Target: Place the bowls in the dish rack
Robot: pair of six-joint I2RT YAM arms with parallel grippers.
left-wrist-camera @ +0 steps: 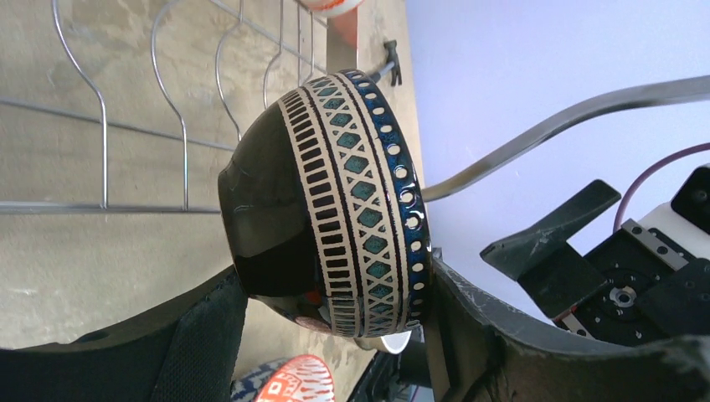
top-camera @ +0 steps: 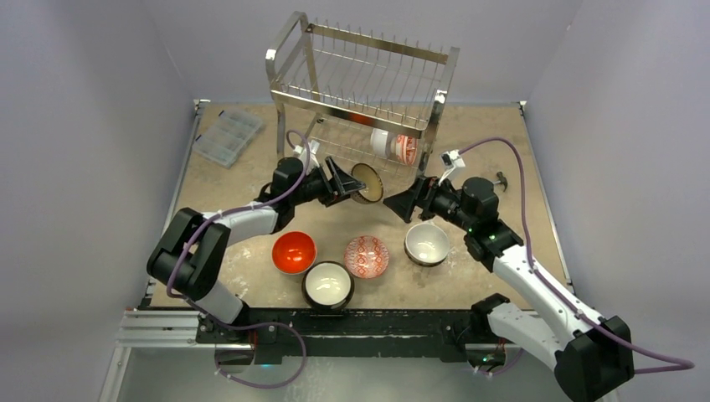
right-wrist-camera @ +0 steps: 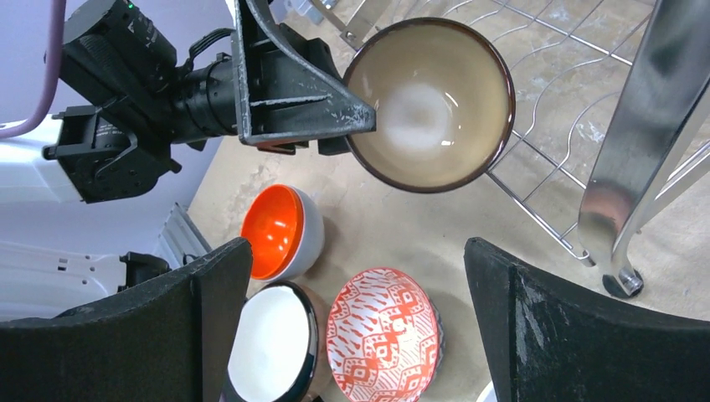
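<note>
A patterned dark bowl with tan inside (top-camera: 367, 183) is held on its side by my left gripper at the front of the rack's lower tier. The dish rack (top-camera: 360, 109) holds a white bowl (top-camera: 380, 144) and a red-patterned bowl (top-camera: 406, 149) below. My right gripper is open and empty, right of the held bowl. An orange bowl (top-camera: 294, 251), a red-patterned bowl (top-camera: 366, 256), a black-rimmed bowl (top-camera: 327, 284) and a white bowl (top-camera: 426, 243) stand on the table.
A clear compartment box (top-camera: 226, 138) lies at the back left. A hammer (top-camera: 501, 180) lies right of the rack, partly behind my right arm. The table between the bowls and rack is mostly clear.
</note>
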